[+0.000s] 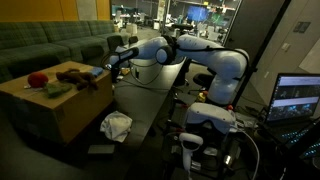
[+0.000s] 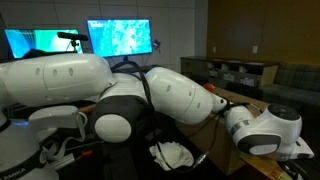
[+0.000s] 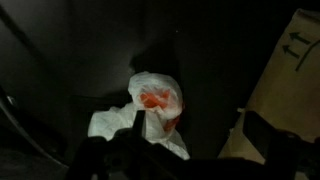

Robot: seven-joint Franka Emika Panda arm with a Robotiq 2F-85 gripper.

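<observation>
A crumpled white cloth point(image 1: 116, 126) lies on the dark surface beside a large brown box. In the wrist view this cloth point(image 3: 152, 105) shows an orange-red patch, and its lower part runs down between the fingers. My gripper point(image 1: 117, 73) is up near the right end of the box top, well away from the cloth. Its dark fingers point(image 3: 122, 152) stand wide apart, so it is open, with nothing held between them. From the second exterior view, the gripper point(image 2: 296, 167) is at the right edge, partly lost in shadow.
The brown box point(image 1: 62, 116) carries a red item point(image 1: 38, 79), a green item point(image 1: 57, 89), a brown soft-looking item point(image 1: 77, 76) and a blue item point(image 1: 96, 71). A dark flat object point(image 1: 101, 150) lies in front of the cloth. Dark floor around the cloth looks mostly clear.
</observation>
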